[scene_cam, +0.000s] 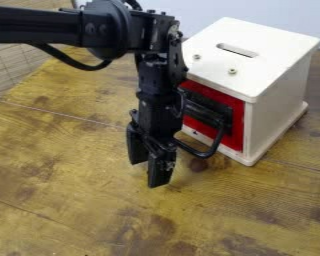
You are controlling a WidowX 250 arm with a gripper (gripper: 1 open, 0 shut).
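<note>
My black gripper (pixel 149 160) hangs pointing down over the wooden table (pixel 69 200), just left and in front of a white box (pixel 276 90). Its two fingers look spread apart, with nothing visible between them. The box has a slot and two round fittings on top, and a red front panel (pixel 232 142) with a dark part, partly hidden behind my arm.
The table is bare to the left and in the foreground. A tiled floor (pixel 16 65) shows beyond the table's edge at the upper left. The box takes up the right side.
</note>
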